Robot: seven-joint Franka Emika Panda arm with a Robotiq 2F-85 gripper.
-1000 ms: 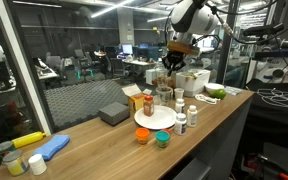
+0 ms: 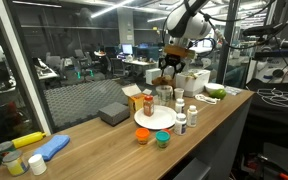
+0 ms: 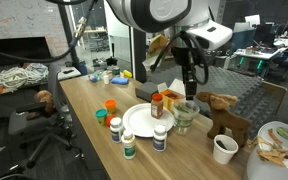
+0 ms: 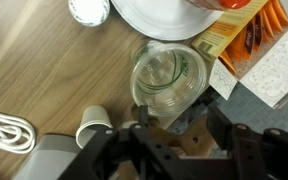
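Note:
Above the clear glass jar (image 4: 169, 78) my gripper hangs with its dark fingers spread apart. No object shows between them in the wrist view. The jar (image 3: 183, 117) stands upright on the wooden table, just below the gripper (image 3: 173, 75) in exterior view 2. Exterior view 1 has the gripper (image 2: 168, 64) at the far part of the table, over the jar (image 2: 165, 94). A brown plush animal (image 3: 222, 118) sits beside the jar, and part of it is hidden beneath the gripper in the wrist view.
A white plate (image 3: 144, 121) bearing a red-orange jar (image 3: 157, 105) lies near the glass jar. Several small bottles (image 3: 160, 138) and a white cup (image 3: 225, 150) stand around. Orange (image 2: 142, 135) and green (image 2: 163, 139) cups are nearer. The table's left part (image 2: 94, 155) has free room.
My gripper is slightly lower than about a second ago. The table's objects look unmoved.

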